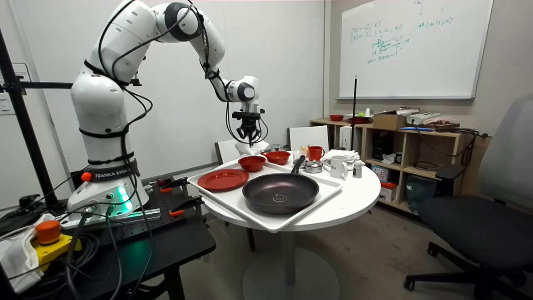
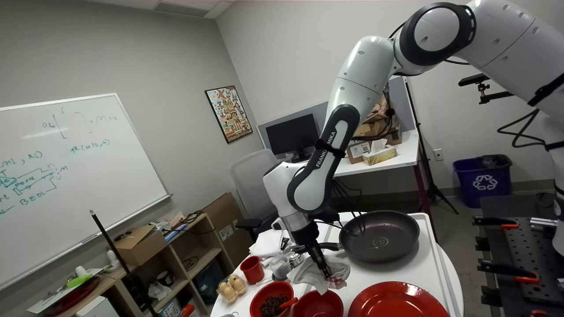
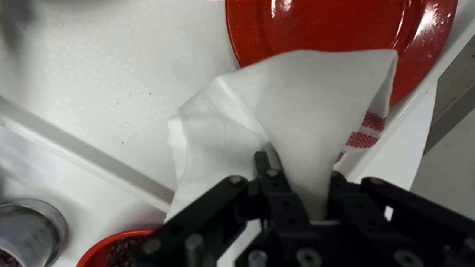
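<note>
A white cloth (image 3: 285, 106) with a red checked stripe hangs bunched from my gripper, whose black fingers are shut on it. In the wrist view it spreads over the tray and overlaps the edge of the red plate (image 3: 329, 26). Exterior view 1 shows the gripper (image 1: 250, 139) pointing down behind the red bowls, with the cloth (image 1: 251, 148) just beneath it. From the other side, in exterior view 2, the cloth (image 2: 306, 273) hangs above the table near a red bowl (image 2: 318, 305). The part gripped is hidden between the fingers.
A black pan (image 1: 280, 194) and the red plate (image 1: 222, 179) rest on the white tray (image 1: 265, 220). Red bowls (image 1: 252, 163) stand at its back edge. A red mug (image 1: 315, 153), a white mug (image 1: 339, 166) and a metal pot (image 1: 313, 167) crowd the table's right side.
</note>
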